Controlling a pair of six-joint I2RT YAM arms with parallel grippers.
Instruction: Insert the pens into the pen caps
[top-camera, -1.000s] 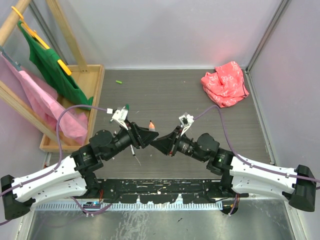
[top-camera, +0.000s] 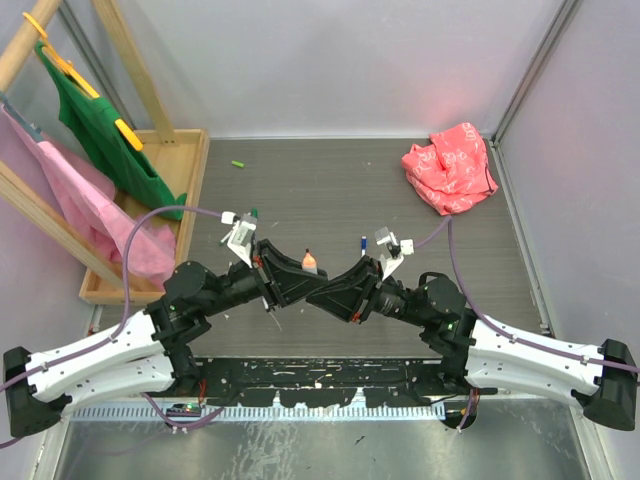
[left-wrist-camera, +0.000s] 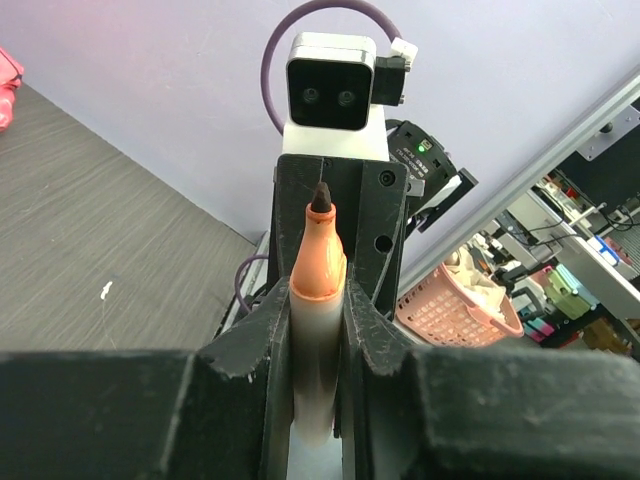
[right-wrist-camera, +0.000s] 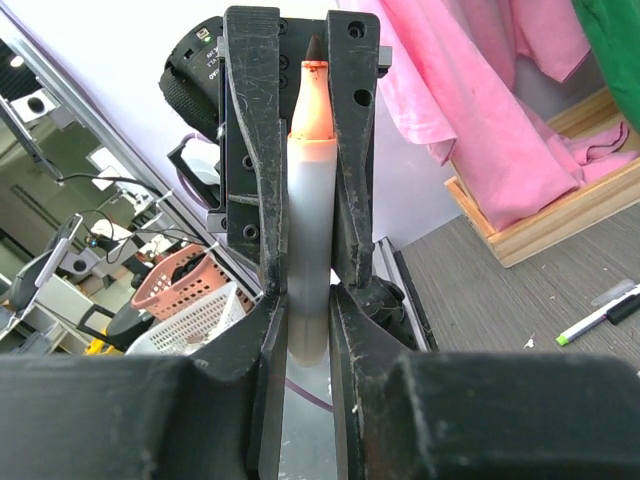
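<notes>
An orange-and-white marker (top-camera: 309, 263) stands upright between my two grippers, its bare dark tip upward. In the left wrist view my left gripper is shut on the marker's pale barrel (left-wrist-camera: 316, 350), below the orange shoulder. Seen from the right wrist, my right gripper is shut around the lower barrel (right-wrist-camera: 310, 240), with the left gripper's fingers (right-wrist-camera: 352, 170) just behind. On the table lie a blue-and-white marker (top-camera: 363, 245), a small green cap (top-camera: 238, 164) and a green-ended marker (right-wrist-camera: 598, 316) beside a black piece (right-wrist-camera: 624, 307).
A wooden rack (top-camera: 198, 180) with pink and green cloths stands at the left. The red crumpled bag (top-camera: 450, 168) lies at the back right. Between them, the far middle of the table (top-camera: 320, 185) is clear.
Both grippers and the upright marker have shifted slightly right and toward the near edge.
</notes>
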